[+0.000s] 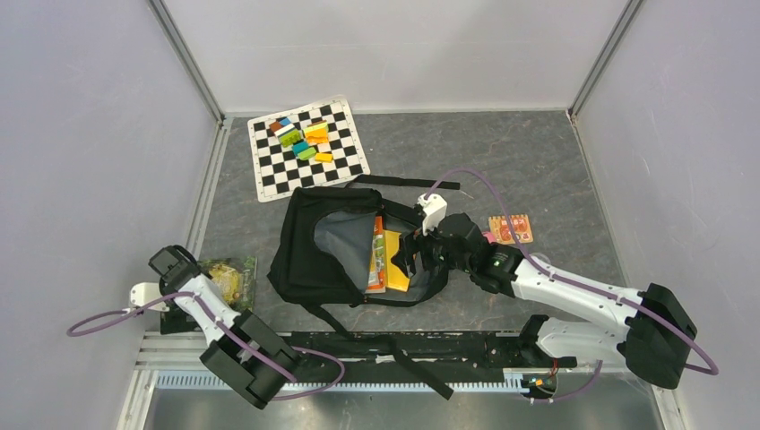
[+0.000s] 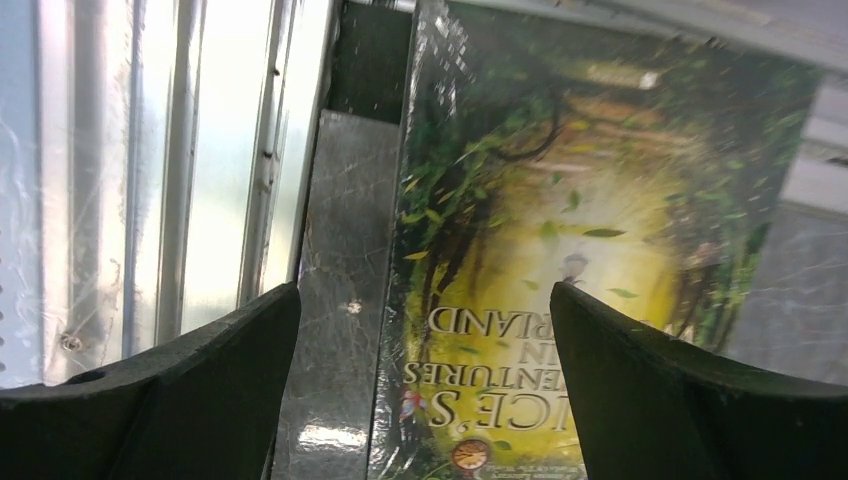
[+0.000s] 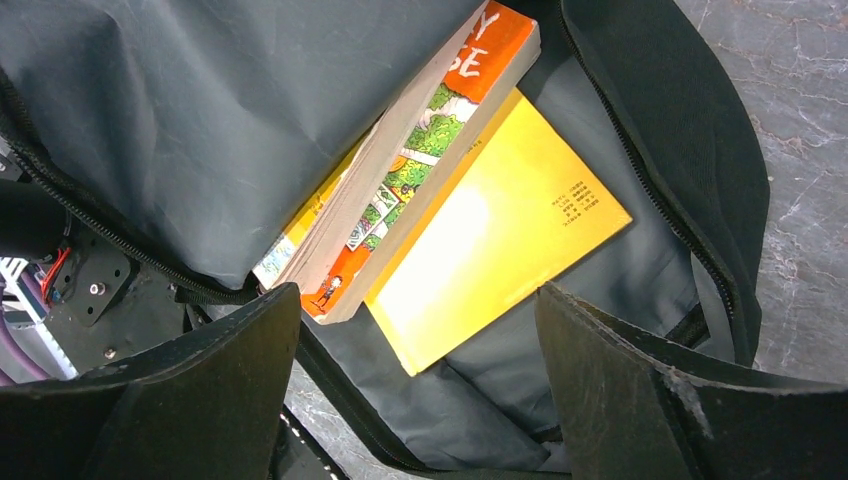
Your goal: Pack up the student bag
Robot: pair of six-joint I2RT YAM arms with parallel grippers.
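Observation:
The black bag lies open at the centre with books inside: an orange comic book and a yellow one. My right gripper hangs open over them, nothing between its fingers. At the far left, my left gripper is open over a glossy Alice's Adventures in Wonderland book, which lies on the floor beside the metal rail.
A checkerboard with several coloured blocks lies at the back left. An orange card lies right of the bag. The back right floor is clear. Metal rails edge the left wall.

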